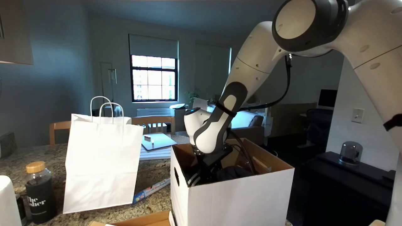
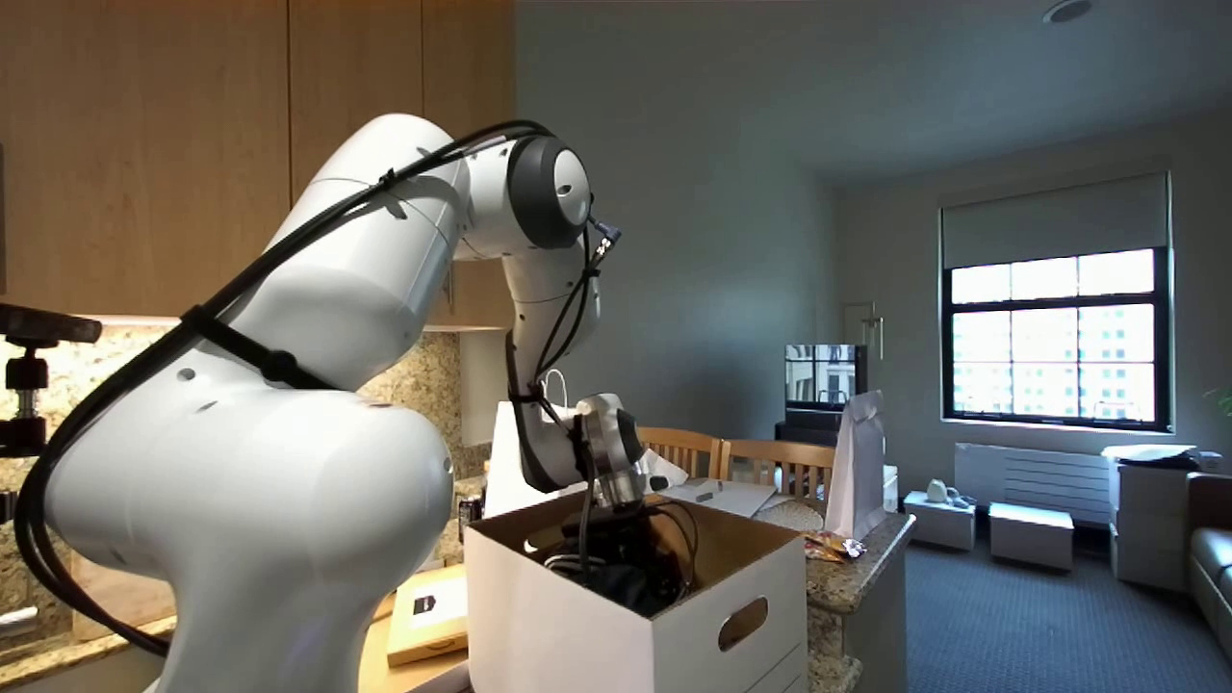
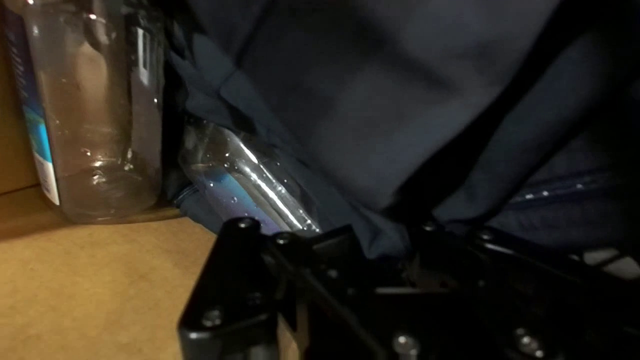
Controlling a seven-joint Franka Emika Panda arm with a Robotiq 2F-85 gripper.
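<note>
Down inside a white cardboard box point(image 1: 235, 199), my gripper is shut. Dark navy cloth point(image 3: 360, 102) fills most of the wrist view, and its folds run down to the fingertips. Whether a fold is pinched between them I cannot tell. A clear plastic bottle point(image 3: 99, 120) stands by the box wall at the left of the wrist view. Another clear bottle point(image 3: 246, 180) lies tilted, partly under the cloth, just beyond the left finger. In both exterior views the box walls and dark contents hide the fingertips.
Left of the box, a white paper bag point(image 1: 103, 165) stands on the granite counter, with a blue tube-like package point(image 1: 150, 191) between them. A dark bottle with a wooden cap point(image 1: 39, 196) is farther left. The box's high walls surround the gripper closely.
</note>
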